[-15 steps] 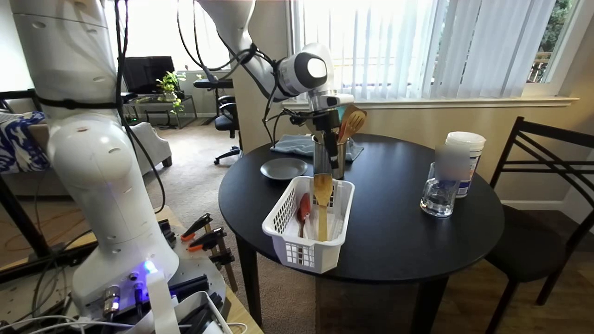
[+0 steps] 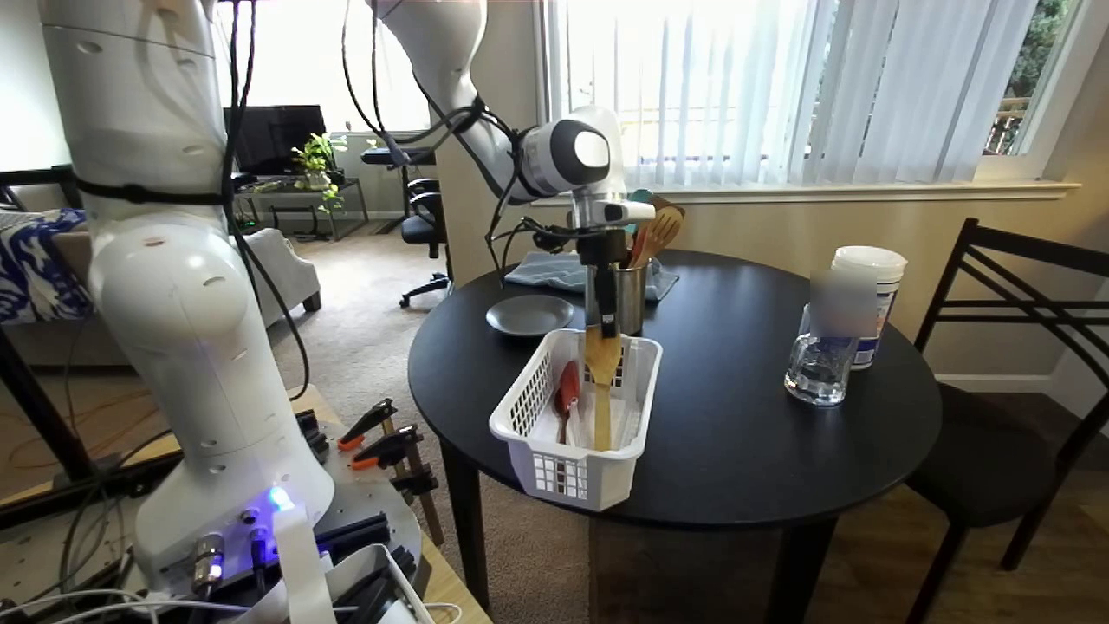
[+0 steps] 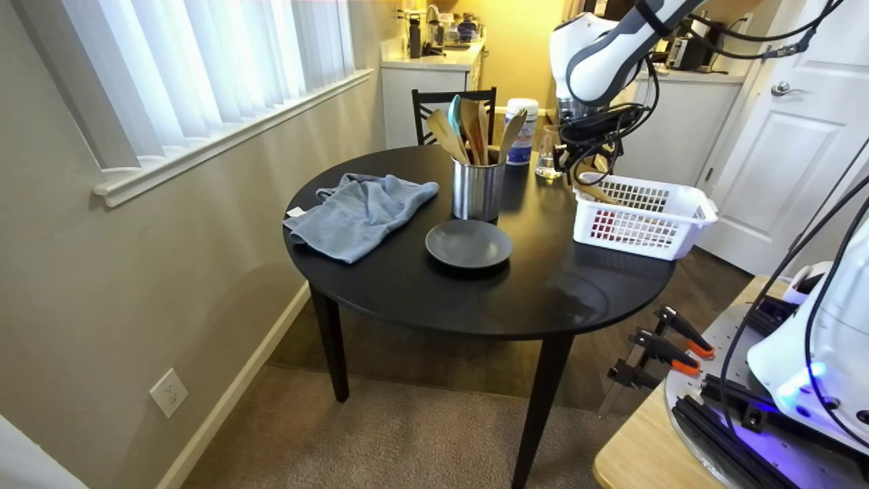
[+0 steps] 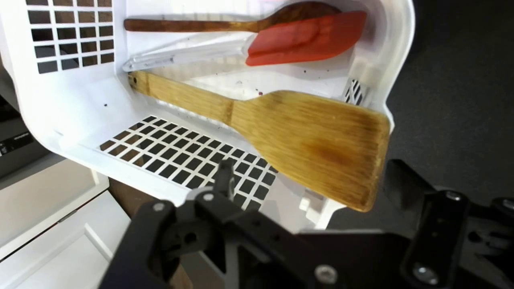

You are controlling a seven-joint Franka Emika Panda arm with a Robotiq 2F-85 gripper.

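A wooden spatula [image 4: 313,132] lies slanted in the white basket [image 2: 567,468], its broad head raised on the basket's far rim and its handle down inside. My gripper is open just over that head. In the wrist view one finger [image 4: 224,178] appears on each side of the head's outer end; whether either touches the wood I cannot tell. From the front, the gripper [image 2: 608,324] points down at the basket's far end. Beside the spatula in the basket are a red-headed spatula [image 4: 308,41] with a clear handle and a dark wooden spoon [image 4: 192,25].
Close behind the gripper stands a metal holder [image 3: 477,191] full of utensils. A grey plate [image 3: 469,244] and a blue cloth [image 3: 358,213] lie nearby. A glass mug [image 2: 818,374] and white tub [image 2: 871,276] stand right, with clear black table [image 2: 728,416] between them and the basket.
My gripper has tilted to a more upright pose and shifted slightly left in the first exterior view, now overlapping the wooden spatula's head. The basket and utensils have stayed put.
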